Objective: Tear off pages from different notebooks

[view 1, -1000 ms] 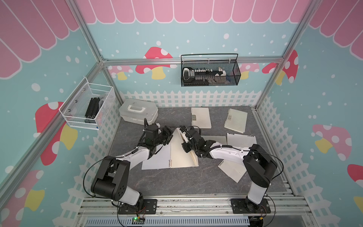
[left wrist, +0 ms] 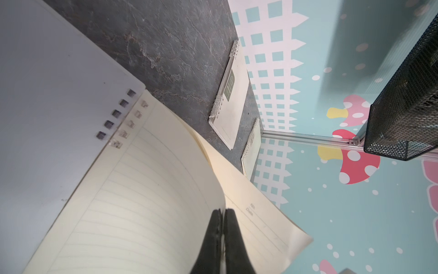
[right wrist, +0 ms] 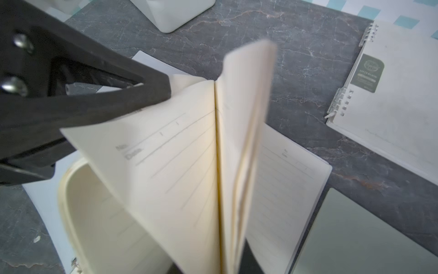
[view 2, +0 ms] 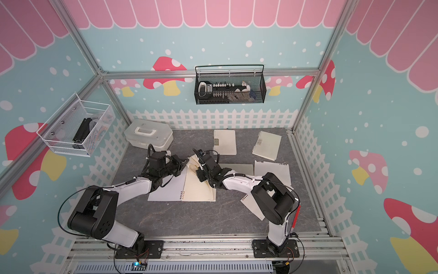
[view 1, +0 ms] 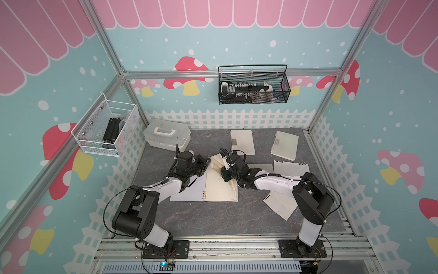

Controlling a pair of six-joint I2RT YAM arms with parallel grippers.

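An open ring-bound notebook [view 1: 220,191] lies mid-table, its white cover to the left and its cream lined pages to the right. At its far end my left gripper is shut on a thin lined page [left wrist: 155,191], whose curling edge runs between the fingertips. From the right, my right gripper reaches over the same pages. Its fingers [right wrist: 249,261] stand apart low in its wrist view, with raised, curled leaves [right wrist: 241,118] between them. Whether these leaves are gripped does not show. The fingertips of the right hand are mostly hidden by paper.
Two closed notebooks, one white [view 1: 242,142] and one pale green [view 1: 284,145], lie at the back. More notebooks and a spiral-edged sheet [view 1: 280,205] are under and beside the right arm. A grey toolbox [view 1: 167,133] stands back left. The front table strip is clear.
My left gripper has moved slightly right, onto the far end of the pages, and that paper now bends up between both grippers. The notebook has shifted a little left and away from the front.
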